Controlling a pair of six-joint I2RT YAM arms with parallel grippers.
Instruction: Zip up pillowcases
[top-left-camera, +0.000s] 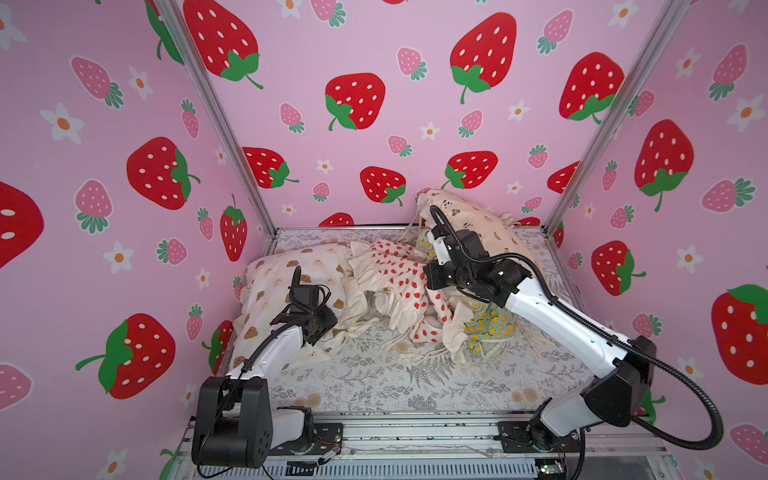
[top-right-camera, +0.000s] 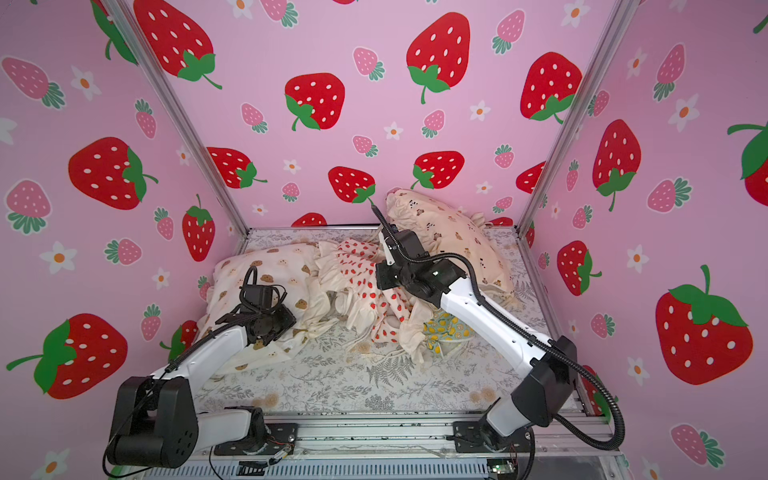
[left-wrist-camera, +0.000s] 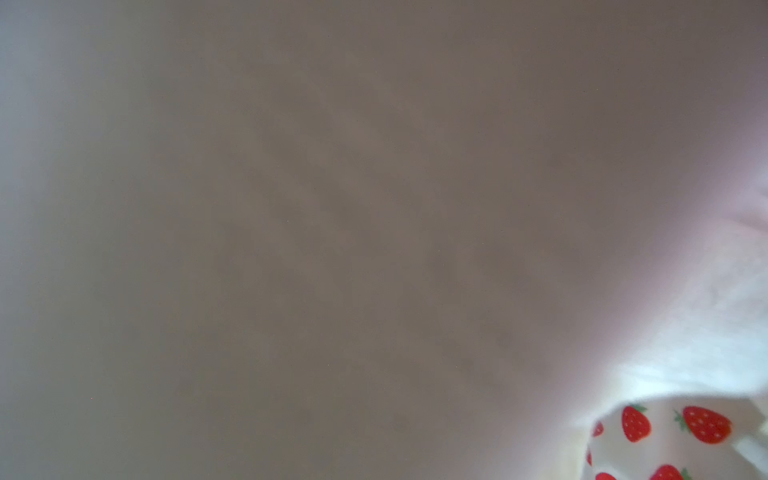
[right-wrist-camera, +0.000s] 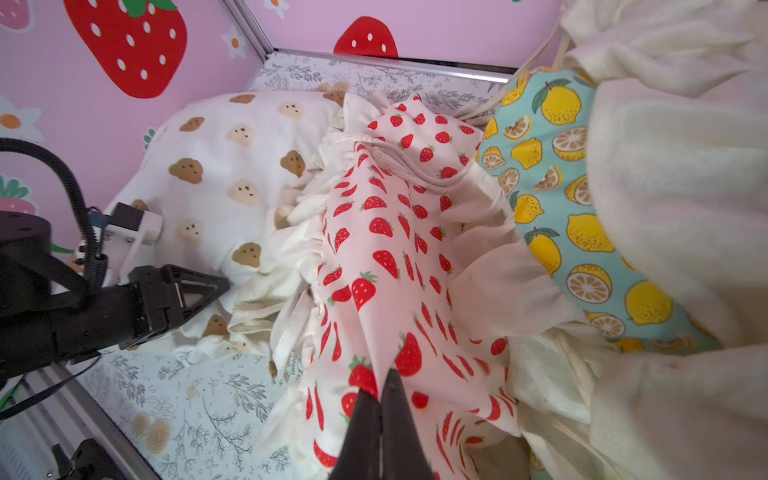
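My right gripper is shut on a fold of the strawberry-print pillowcase, pulling it up into a long ridge. A pale frilled edge runs down both sides of this pillowcase. The bear-print pillow lies at the left. Against its lower right part rests my left gripper; whether its fingers are parted or pinch cloth is not clear. Blurred pale fabric fills most of the left wrist view, with a strip of the strawberry pillowcase in the lower right corner. No zipper pull can be made out.
A plump cream pillow with small animal prints leans at the back right. The lemon-print fabric lies between it and the strawberry pillowcase. Along the front, the leaf-patterned table is bare.
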